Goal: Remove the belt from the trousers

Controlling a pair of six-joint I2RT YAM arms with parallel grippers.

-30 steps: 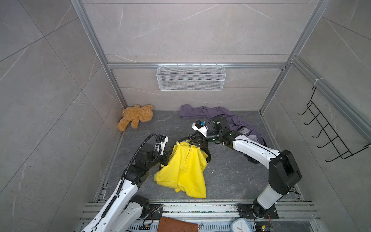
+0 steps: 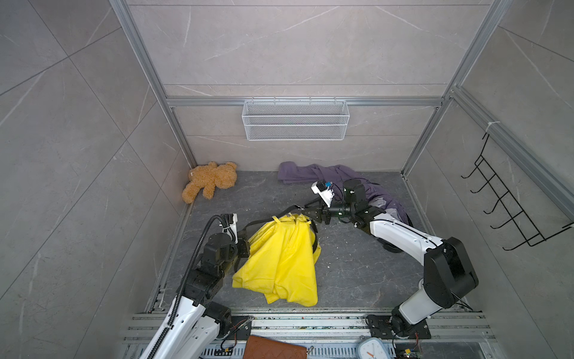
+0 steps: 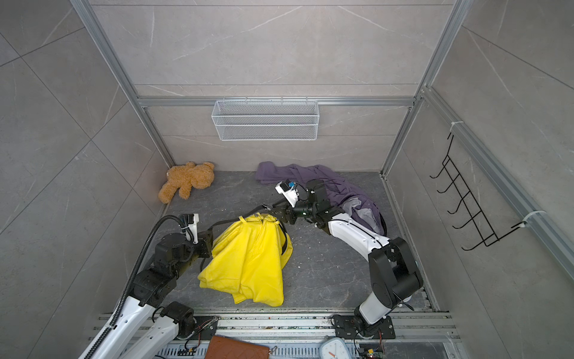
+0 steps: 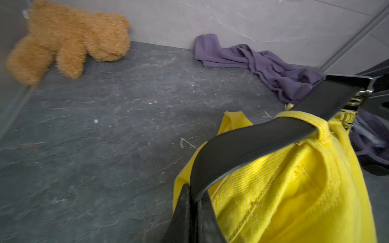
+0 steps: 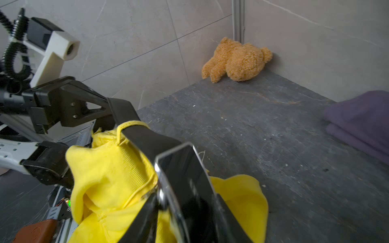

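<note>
Yellow trousers (image 2: 278, 257) lie mid-floor, with a black belt (image 4: 259, 139) threaded through a waistband loop (image 5: 131, 123). My left gripper is shut on the belt, which arcs from its fingertips over the waistband toward the buckle. At the other side, my right gripper is at the metal buckle (image 5: 182, 170), its fingers blurred on either side of it; whether they grip it is unclear. In both top views the belt stretches between the two grippers along the trousers' upper edge.
A teddy bear (image 2: 209, 178) lies at the back left. Purple fabric (image 2: 305, 173) lies along the back and right, behind the right arm. A wire basket (image 2: 294, 119) and a black hook rack (image 2: 502, 191) hang on the walls. Floor at front right is clear.
My left gripper has moved left, my right gripper slightly right, and the belt between them appears more stretched out. The trousers' lower part has shifted a little left.
</note>
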